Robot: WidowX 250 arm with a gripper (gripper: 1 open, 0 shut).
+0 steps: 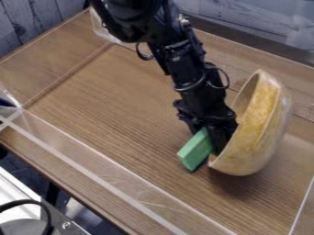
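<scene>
My black gripper (208, 124) points down at the right of the wooden table, shut on a green block (193, 152), whose lower end shows below the fingers. A large pale yellow bowl (255, 119) stands tilted on its side right against the gripper's right side, its opening toward the gripper. The fingertips are mostly hidden by the bowl and the dark housing.
The wooden table (92, 110) is clear to the left and in front. A grey wall rises behind at the back, and clear tape strips run along the table's left and right edges. A black cable lies at the lower left corner.
</scene>
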